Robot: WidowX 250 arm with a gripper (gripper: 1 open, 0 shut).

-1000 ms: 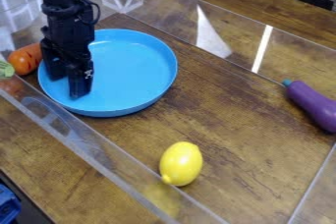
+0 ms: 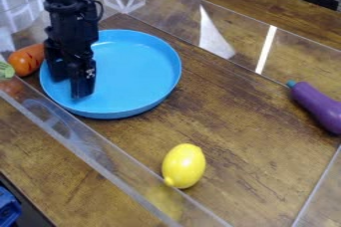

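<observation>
The black arm comes down from the top left with its gripper [image 2: 70,72] low over the left side of a round blue plate [image 2: 134,77]. The dark fingers stand open, as far as they can be made out against the dark arm. Whether anything lies between or beneath them cannot be seen clearly.
An orange carrot [image 2: 26,58] lies left of the plate. A yellow lemon [image 2: 184,166] sits at the lower middle, and a purple eggplant [image 2: 316,106] at the right. Clear plastic edges cross the lower left and right. The wooden surface [image 2: 246,121] is largely bare between lemon and eggplant.
The arm and gripper have shifted very slightly; the plate and the other objects look unmoved.
</observation>
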